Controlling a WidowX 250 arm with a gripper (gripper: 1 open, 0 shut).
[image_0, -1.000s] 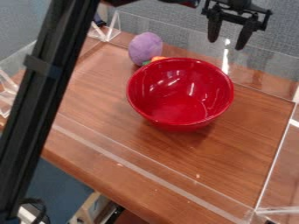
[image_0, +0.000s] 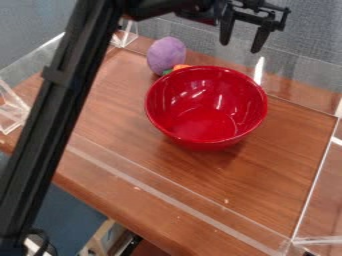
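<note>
A large red bowl (image_0: 206, 118), empty, rests upright near the middle of the wooden table. Behind its left side sits a purple, roughly round object (image_0: 166, 53), with a small orange item (image_0: 179, 67) partly hidden by the bowl's rim. My gripper (image_0: 241, 38) is raised at the top of the view, above and behind the bowl, fingers spread apart with nothing between them.
Clear acrylic walls edge the wooden tabletop (image_0: 134, 190). A grey backdrop stands behind. The front and right parts of the table are bare. The black arm crosses the left side of the view.
My gripper has moved left along the back of the scene over the last second. The bowl and the purple object have stayed put.
</note>
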